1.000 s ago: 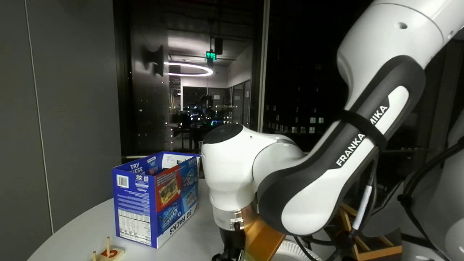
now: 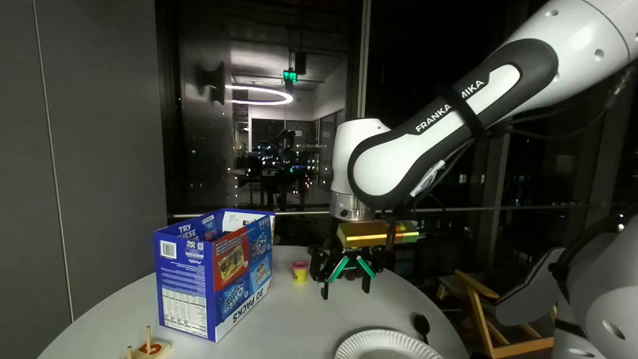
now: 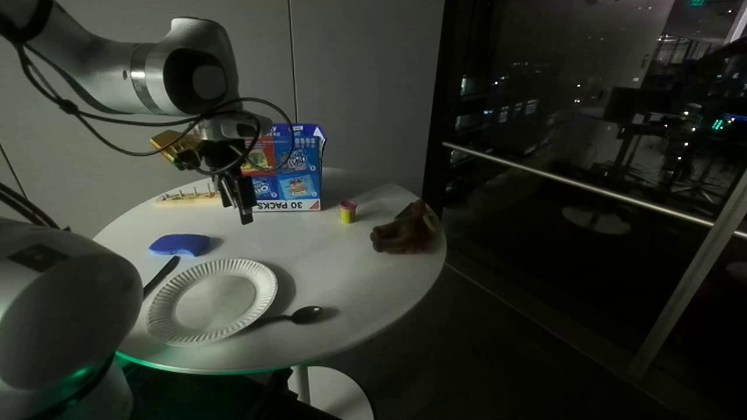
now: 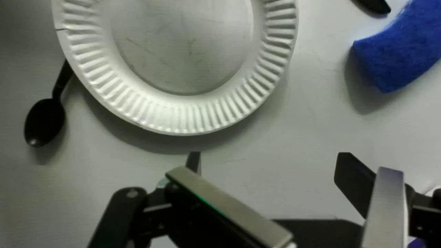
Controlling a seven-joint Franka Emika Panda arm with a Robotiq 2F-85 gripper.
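Note:
My gripper (image 2: 345,292) hangs above the white table with its two fingers spread apart. Nothing shows between them in the wrist view, only bare tabletop below. Ahead of the fingers in that view lies a white paper plate (image 4: 182,113), a black spoon (image 4: 44,120) at its left and a blue sponge (image 4: 403,53) to its right. A yellow cup with a pink lid (image 3: 348,212) stands upright on the far part of the table. Nearer the table's edge lies a brown plush-looking object (image 3: 406,232); in exterior view 1 it is mostly hidden behind the gripper.
A tall open blue snack box (image 2: 185,287) stands on the table. Close to it is a wooden peg board (image 2: 154,349). A dark utensil handle (image 3: 161,275) lies between sponge and plate. Table space between the plate and the yellow cup is clear.
My arm has risen and moved back from the near part of the table. The yellow cup and the spoon, hidden before in exterior view 1, now show. The box has not moved.

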